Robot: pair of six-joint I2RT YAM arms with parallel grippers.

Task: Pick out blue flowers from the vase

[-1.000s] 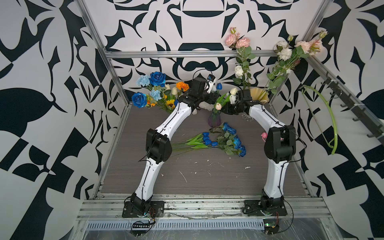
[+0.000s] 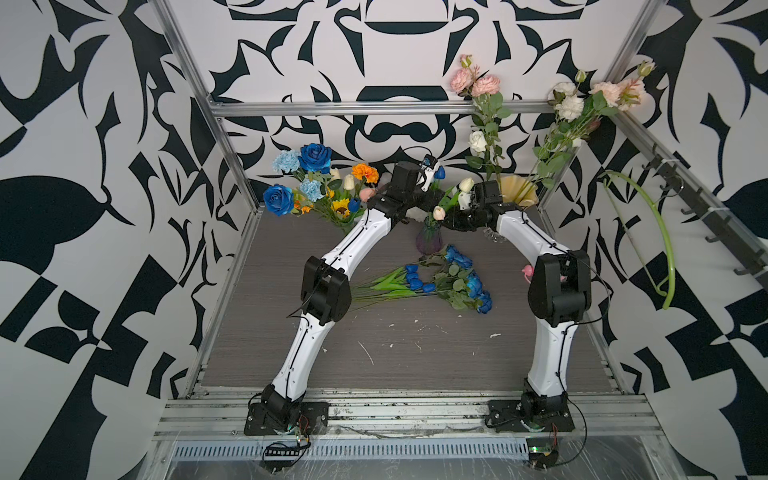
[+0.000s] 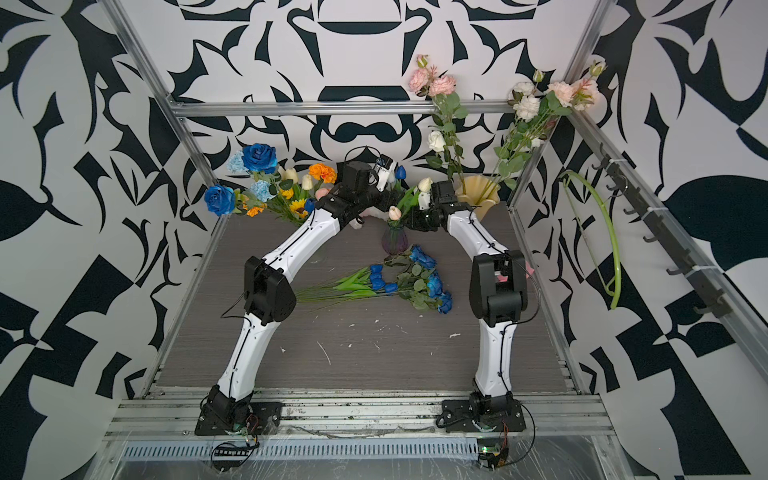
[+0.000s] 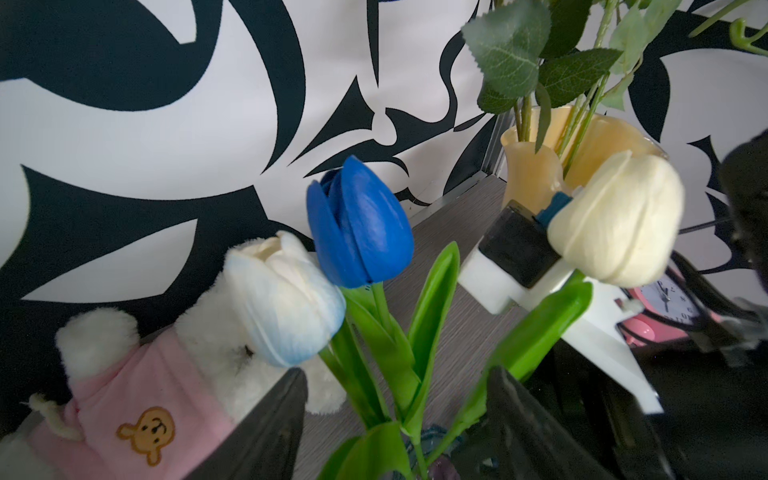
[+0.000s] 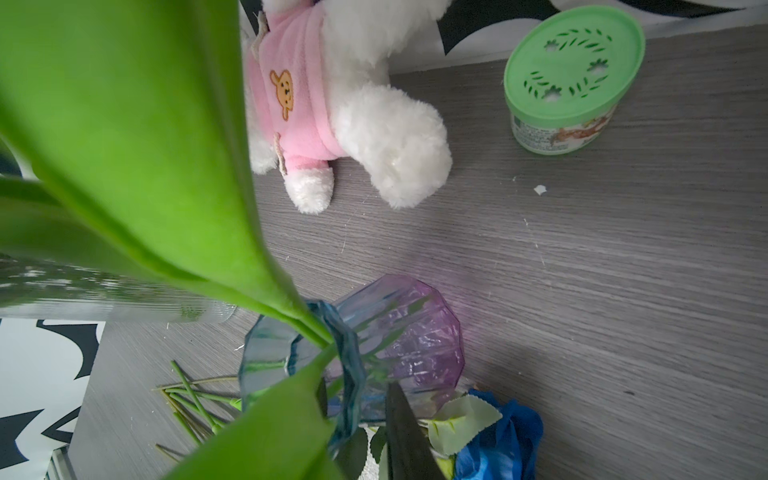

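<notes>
A blue tulip rises beside a bluish-white tulip and a cream tulip. Their green stems run down between the spread fingers of my left gripper, which is open. The clear vase, with a purple base, stands below; its rim lies close to my right gripper. One dark right finger shows plainly, but large leaves cover most of the other, so its closing is unclear. Blue flowers with long stems lie on the table in front of the vase.
Mixed flowers stand at the back left, and a yellowish vase with pale roses at the back right. A white plush toy and a green-lidded tub sit behind the vase. The front table is mostly clear.
My left arm has moved a little to the right, bringing its gripper closer to the upright blue tulip. The right arm looks almost still, and the flowers on the table have not moved.
</notes>
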